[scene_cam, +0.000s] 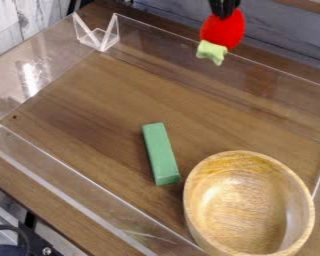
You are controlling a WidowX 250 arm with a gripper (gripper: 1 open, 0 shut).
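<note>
My gripper (222, 14) is at the top edge of the camera view, mostly out of frame; its dark body sits over a red object (222, 30) with a pale green piece (212, 52) just below it. Whether the fingers are shut or grip anything is hidden. A green block (162, 153) lies on the wooden floor of a clear-walled tray. A wooden bowl (248, 220) stands at the lower right.
A clear plastic holder (99, 32) stands in the back left corner. Clear walls (69, 165) run along the tray's edges. The middle of the wooden floor holds the green block.
</note>
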